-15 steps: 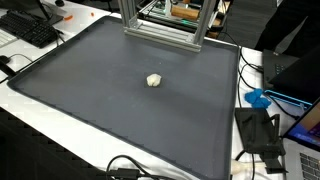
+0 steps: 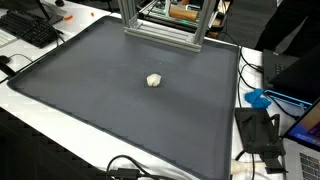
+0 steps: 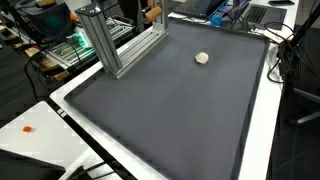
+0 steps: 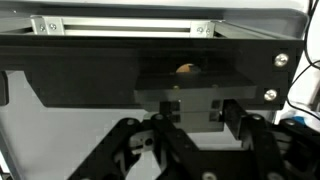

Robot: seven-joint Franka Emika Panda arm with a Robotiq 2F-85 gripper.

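Observation:
In the wrist view my gripper is closed up at a dark block-like piece (image 4: pixel 195 88) that stands out from a long black panel (image 4: pixel 90 75). The piece looks pinched at its near edge, though dark tones make the contact hard to read. A small orange-brown round spot (image 4: pixel 186 69) shows just behind it. On the grey mat a small cream-coloured lump (image 2: pixel 154 79) lies alone, seen again as a pale round thing (image 3: pixel 201 58) in the second exterior view. Exterior view 1 does not show the gripper.
A white metal frame (image 2: pixel 165 38) stands at the mat's back edge, with an orange-brown wooden piece (image 2: pixel 183 12) at it. Most of the grey mat (image 2: pixel 120 110) is bare. A keyboard (image 2: pixel 27 30), a blue item (image 2: pixel 258 98) and cables lie around the sides.

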